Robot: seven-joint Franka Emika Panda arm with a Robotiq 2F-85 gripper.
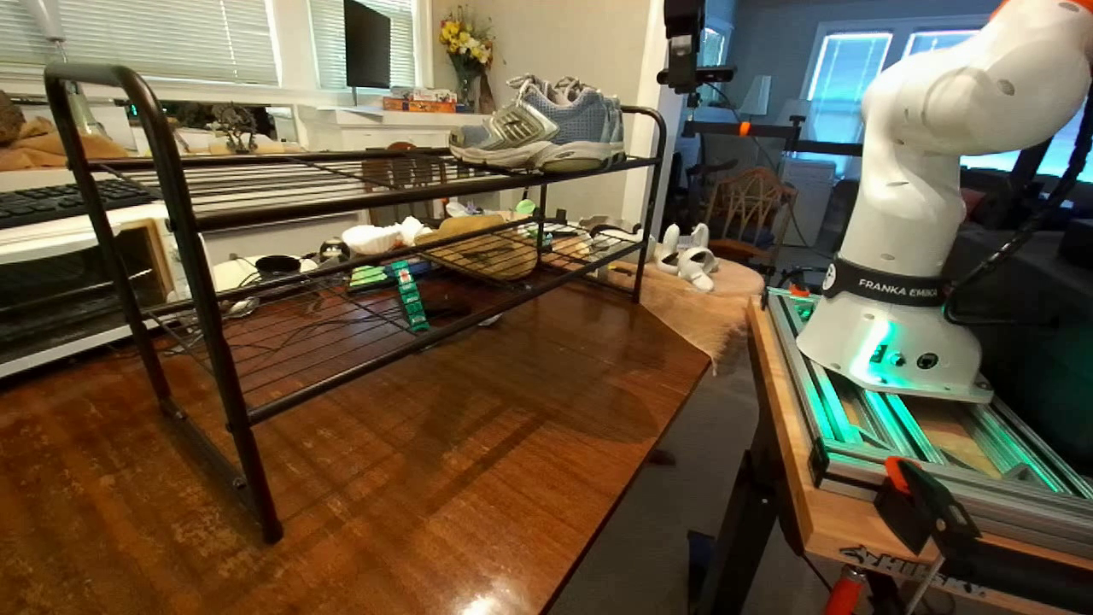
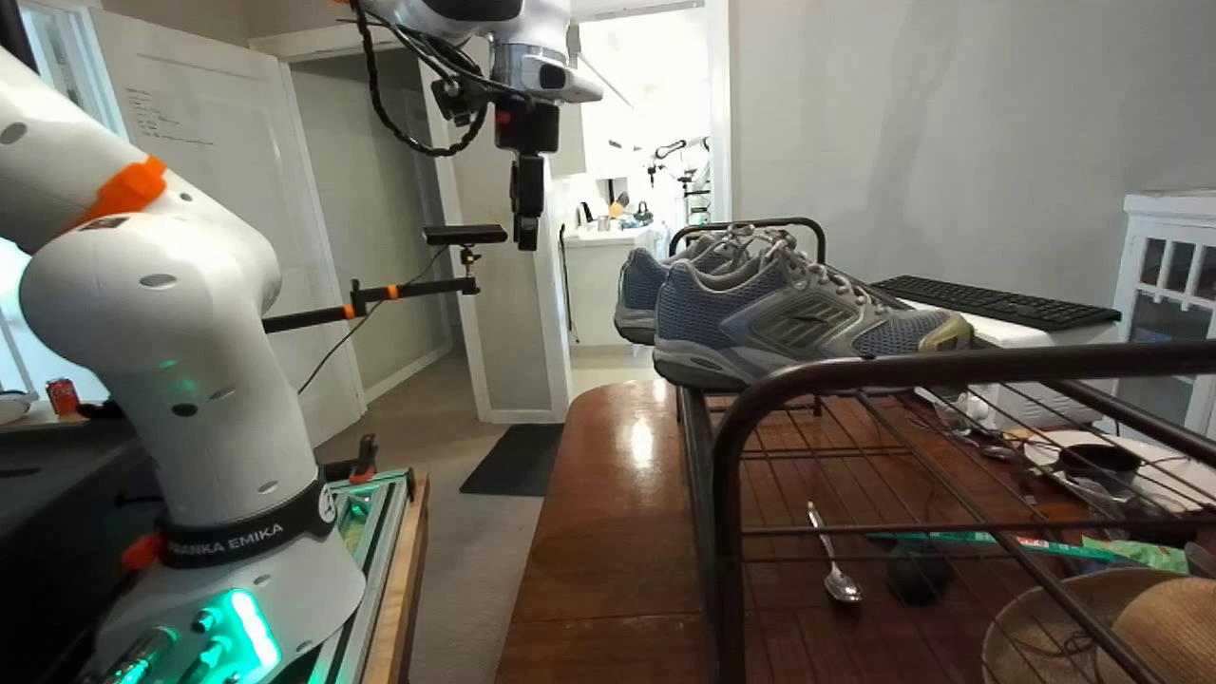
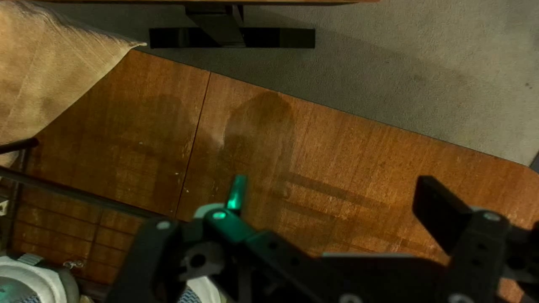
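Observation:
My gripper stands open, with bare table showing between its spread fingers. In the second exterior view the gripper (image 2: 526, 217) hangs pointing down, higher than the shoes and to their left, touching nothing. A pair of grey-blue sneakers (image 2: 787, 313) rests side by side on the top tier of a dark metal shoe rack (image 2: 969, 367). In the first exterior view the sneakers (image 1: 558, 128) sit at the far end of the rack (image 1: 328, 210). The wrist view shows only parts of the shoes (image 3: 30, 283) along its lower edge, partly hidden by the gripper.
The rack stands on a brown wooden table (image 1: 461, 461), whose front strip is clear. Under the rack lie a spoon (image 2: 841, 583), a straw hat (image 2: 1168, 638) and a green strip (image 1: 409, 297). A keyboard (image 2: 997, 301) lies behind. Floor separates the table from the robot's bench (image 1: 794, 441).

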